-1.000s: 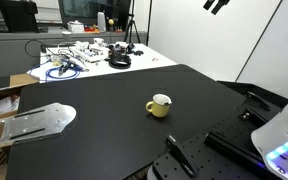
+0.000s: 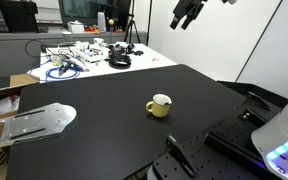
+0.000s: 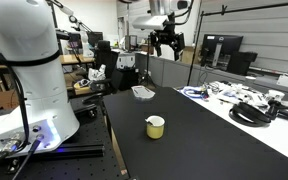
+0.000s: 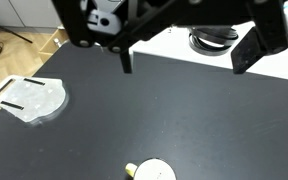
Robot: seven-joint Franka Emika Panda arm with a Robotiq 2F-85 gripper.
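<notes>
A yellow cup (image 2: 159, 106) with a pale top and a side handle stands upright on the black table. In the wrist view the same cup (image 4: 154, 170) is cut off by the bottom edge, below the fingers. High above the table hangs my gripper (image 2: 183, 27), well apart from the cup. Its two fingers are spread wide in the wrist view, one finger (image 4: 126, 62) at left and the other at right, with only bare table between them. From the second exterior view, the cup (image 3: 155, 127) sits near the table's edge on the arm-base side.
A flat silver plate (image 2: 31, 124) with slots lies on the table's left part. Cables, headphones and tools (image 2: 74, 55) clutter a white surface at the back. Most of the black tabletop (image 2: 109, 90) is clear.
My gripper has come lower and shifted left in the first exterior view, and more of it shows now. The cup and plate have stayed where they were.
</notes>
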